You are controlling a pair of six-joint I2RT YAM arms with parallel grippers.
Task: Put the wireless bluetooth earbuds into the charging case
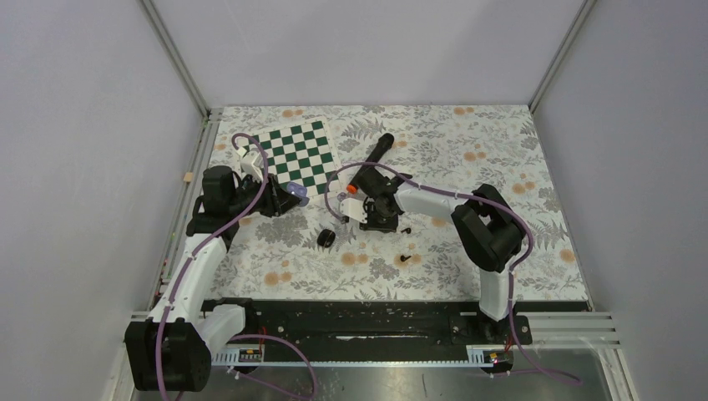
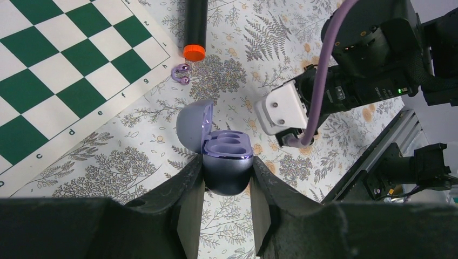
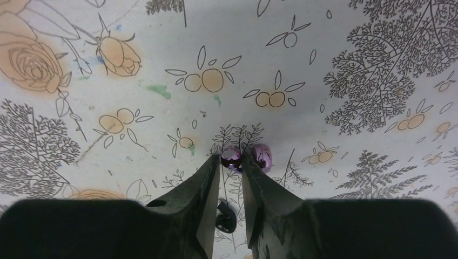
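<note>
The lavender charging case (image 2: 227,170), lid raised, is clamped in my left gripper with its earbud wells visible; from above it sits at the checkerboard's lower left. In the right wrist view my right gripper is low over the table, its fingertips on either side of a shiny purple earbud (image 3: 231,156); whether they grip it is unclear. A second purple piece (image 3: 262,157) lies just beside them. A black earbud (image 3: 226,220) lies nearby, partly hidden by the fingers.
A checkerboard mat (image 1: 292,146), a black cylinder with orange end (image 2: 194,29) and purple beaded piece (image 2: 181,74) lie toward the back. A black case (image 1: 326,238) and small black pieces (image 1: 405,258) lie in front. The table's right side beyond the arm is mostly clear.
</note>
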